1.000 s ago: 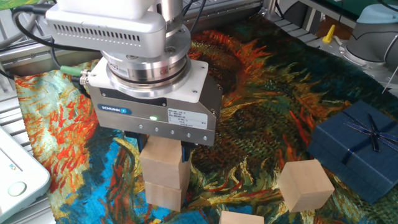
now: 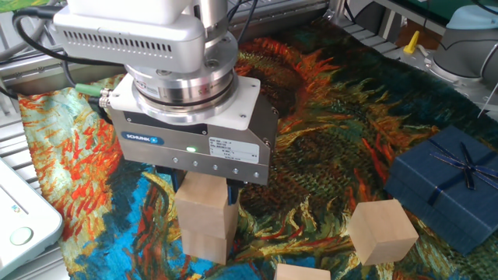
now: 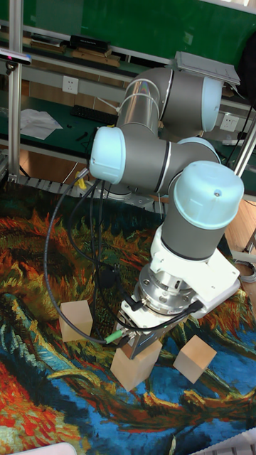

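Two plain wooden cubes stand one on the other beneath my gripper (image 2: 199, 185) in exterior view 2. Its dark fingers (image 2: 233, 191) reach down on both sides of the upper cube (image 2: 202, 204). Whether they press on its faces cannot be made out. Directly below is the lower cube (image 2: 205, 244), roughly in line with the upper one. From the other side, in exterior view 3, the stack (image 3: 136, 369) shows under the gripper body, which hides its top.
To the right of the stack lies a loose wooden cube (image 2: 383, 233); another cube (image 2: 302, 273) is cut off by the bottom edge. A blue gift box (image 2: 447, 190) sits at the far right, and a white device (image 2: 25, 222) at the left. Patterned cloth (image 2: 311, 155) behind the stack is clear.
Hardly anything differs. The upper cube's edges sit very slightly differently over the lower cube; the gripper body and the loose cubes look unmoved.
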